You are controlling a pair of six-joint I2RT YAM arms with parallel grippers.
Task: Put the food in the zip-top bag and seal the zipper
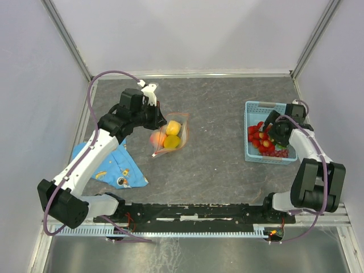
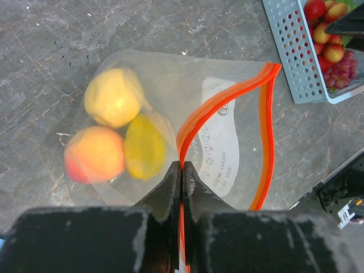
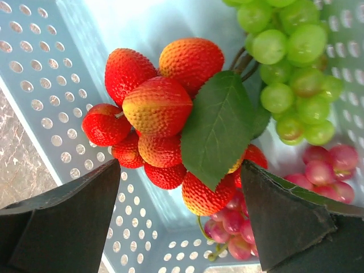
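Observation:
A clear zip bag point(image 2: 227, 136) with an orange zipper holds a peach point(image 2: 91, 153), a yellow round fruit point(image 2: 114, 96) and a longer yellow fruit point(image 2: 145, 145). My left gripper is shut on the zipper edge of this bag. At the right, my right gripper stands open over a blue basket point(image 1: 253, 157), around a cluster of red strawberry-like fruits point(image 3: 153, 105) with a green leaf. Green grapes point(image 3: 296, 45) and red grapes point(image 3: 324, 170) lie in the same basket.
A blue patterned cloth point(image 1: 116, 168) lies at the left, below the left arm. The grey mat between the bag and the basket is clear. Walls border the work area at the sides and back.

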